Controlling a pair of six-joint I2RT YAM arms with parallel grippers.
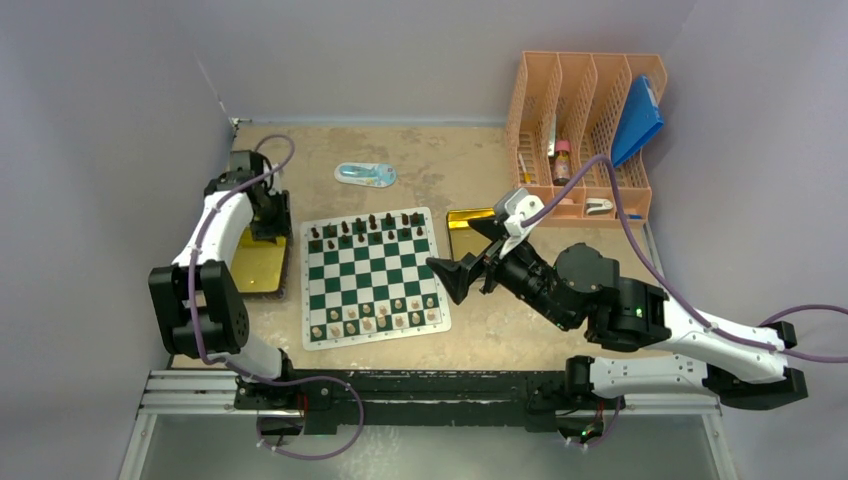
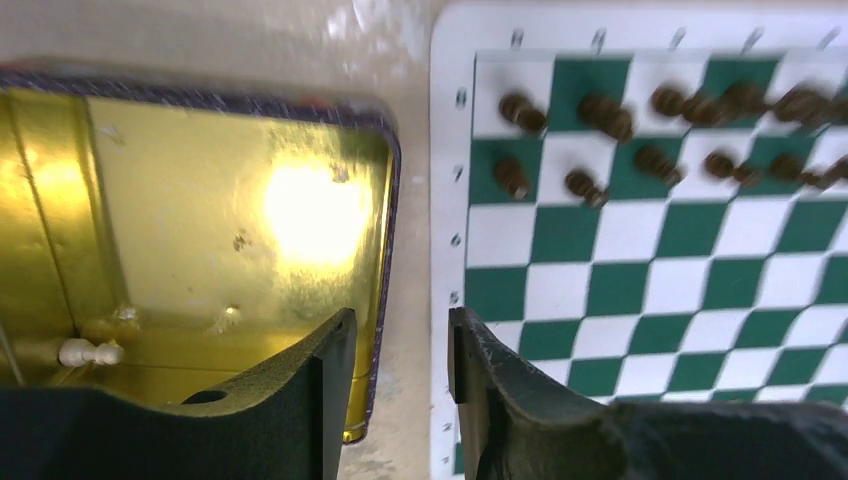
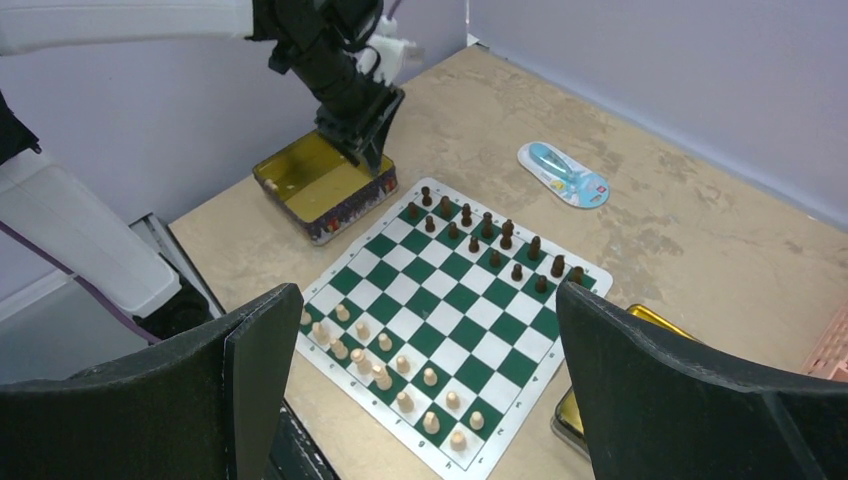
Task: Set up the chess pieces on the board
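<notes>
The chessboard (image 1: 368,275) lies mid-table, dark pieces (image 3: 534,246) standing in rows at the far side, light pieces (image 3: 382,375) at the near side. My left gripper hangs over the right part of a yellow tray (image 2: 230,190), beside the board, fingers apart with nothing visible between them. A lone light piece (image 2: 88,352) lies on its side in that tray. My right gripper stands open at the board's right, raised, with nothing between its fingers.
A second yellow tray (image 3: 570,415) sits right of the board. A blue-white packaged item (image 1: 366,174) lies behind the board. A pink divided organiser (image 1: 536,120) stands at back right.
</notes>
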